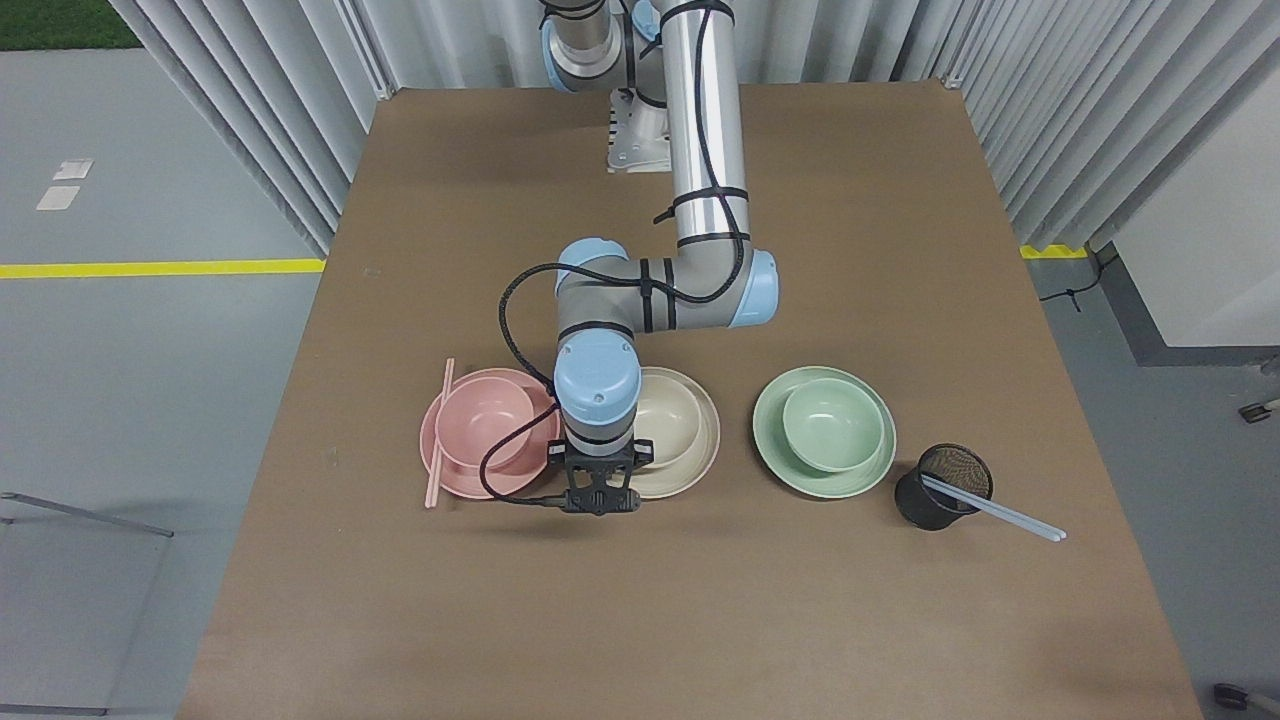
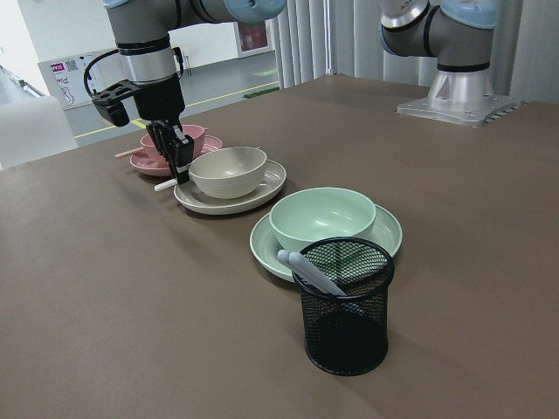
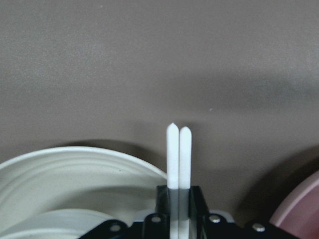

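My gripper (image 1: 600, 486) (image 2: 179, 170) is down at the left edge of the cream plate (image 1: 678, 474) (image 2: 223, 205), between it and the pink plate (image 1: 504, 474). In the wrist view two white chopsticks (image 3: 178, 154) lie side by side between my fingers, which are shut on them. The cream bowl (image 2: 227, 170) sits on the cream plate. A pink bowl (image 1: 480, 420) sits on the pink plate, with pink chopsticks (image 1: 435, 462) along its left side.
To the right are a green bowl (image 1: 831, 420) on a green plate (image 1: 792, 468) and a black mesh cup (image 2: 345, 336) with pale chopsticks (image 1: 1008, 515) in it. The table (image 1: 696, 612) is clear toward the front.
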